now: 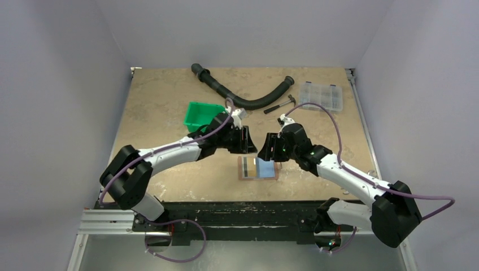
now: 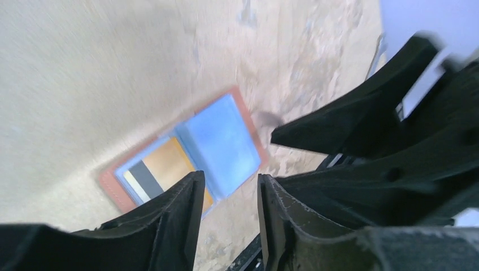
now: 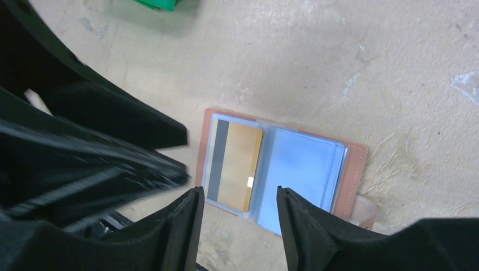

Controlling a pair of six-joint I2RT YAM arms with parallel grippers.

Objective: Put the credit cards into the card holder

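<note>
The card holder (image 1: 275,176) lies unfolded flat on the table, brown outside with a pale blue inner face. Its left half carries a tan card (image 3: 238,161) with a dark stripe, lying flat inside the holder's outline. A plain blue panel (image 3: 299,169) fills the right half; whether it is a card or part of the holder I cannot tell. My left gripper is over the holder's far edge, fingers apart and empty. Close beside it, my right gripper is also open, nothing between its fingers. Both are clear of the holder.
A green bin (image 1: 199,114) stands behind the left arm. Farther back lie a black hose (image 1: 248,104), a hammer (image 1: 277,107) and a clear divided box (image 1: 322,96). The two grippers are very near each other. Table to either side is free.
</note>
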